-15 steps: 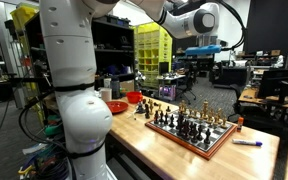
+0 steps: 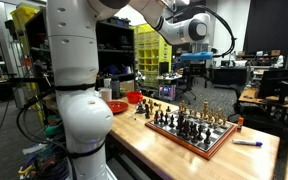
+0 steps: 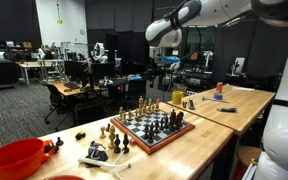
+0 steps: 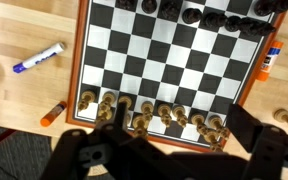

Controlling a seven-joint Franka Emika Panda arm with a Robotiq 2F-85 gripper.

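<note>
A chessboard point(image 2: 169, 124) lies on the wooden table, with dark pieces point(image 2: 189, 130) along one side and gold pieces point(image 2: 212, 113) along the other. From above, the board point(image 4: 164, 73) shows an empty middle, with dark pieces point(image 4: 167, 30) at the top and gold pieces point(image 4: 164, 112) at the bottom. High over the table hangs my gripper. Its two black fingers stand wide apart at the lower edge of the wrist view, and nothing is held between them. The fingers hide part of the board's lower edge.
Beside the board lie a white marker point(image 4: 38, 57), an orange tube point(image 4: 54, 113) and another orange item point(image 4: 271, 60). A red bowl point(image 3: 20, 157) and several loose pieces point(image 3: 96, 152) occupy another part of the table. Bare wood point(image 2: 184, 160) shows in front of the board.
</note>
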